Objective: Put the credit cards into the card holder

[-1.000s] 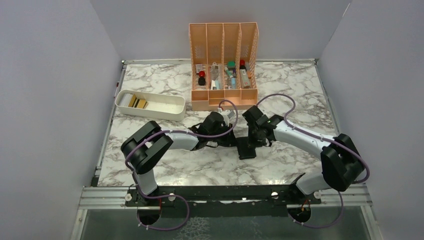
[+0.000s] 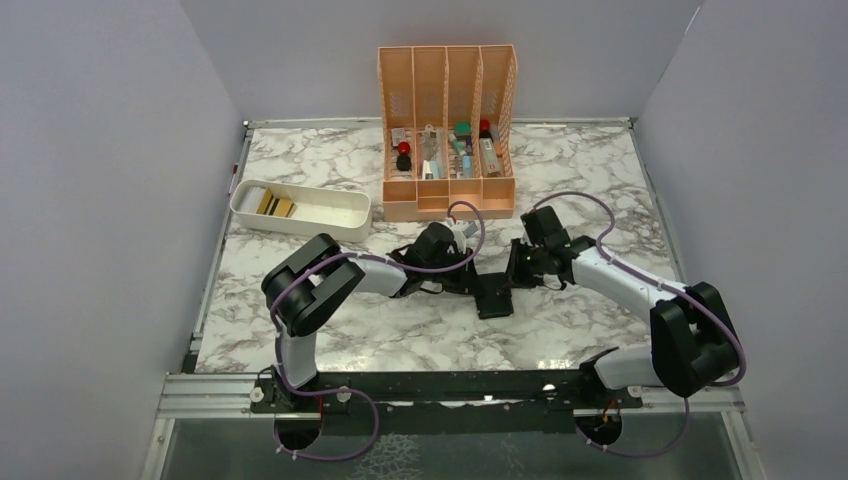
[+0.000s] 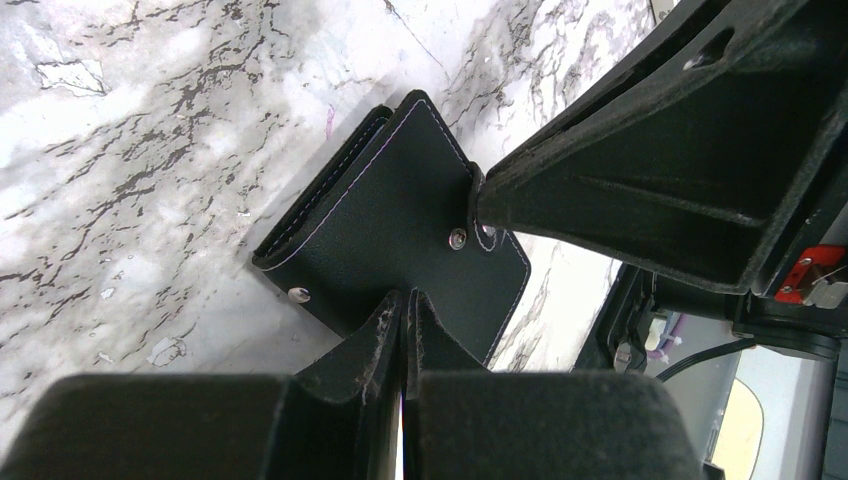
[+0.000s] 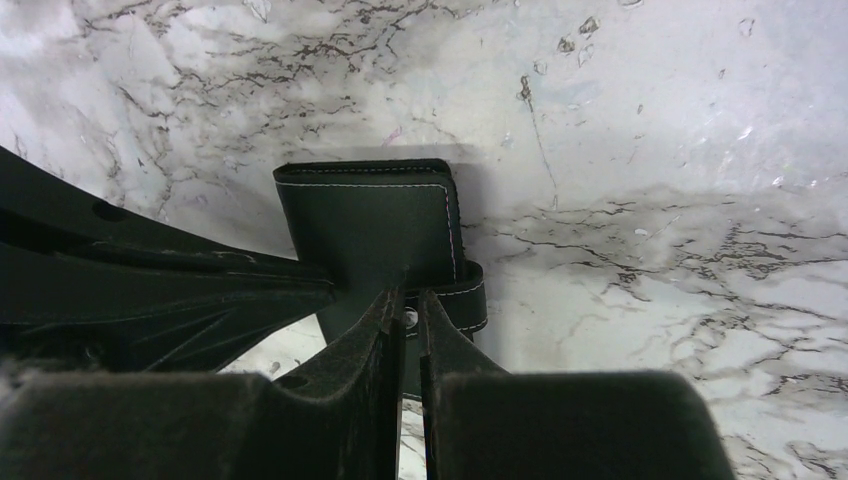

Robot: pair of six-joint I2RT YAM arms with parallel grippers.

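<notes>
The black card holder (image 2: 494, 297) lies flat on the marble table, between the grippers. Its strap (image 4: 470, 290) stands partly raised off the front, with a metal snap (image 3: 458, 239) showing on the body. My right gripper is shut on this strap, its fingertips at the snap end. My left gripper is shut with its tips against the holder's left side; nothing can be made out between its fingers. Yellow and black cards (image 2: 274, 203) stand at the left end of the white tray (image 2: 338, 230).
Behind the arms an orange compartment organizer (image 2: 450, 213) holds several small items. Bare marble lies in front of the holder and to the right of the right arm. Both grippers are close together over the holder.
My right gripper has drawn back to the right. The left arm shifted slightly right; the holder barely moved.
</notes>
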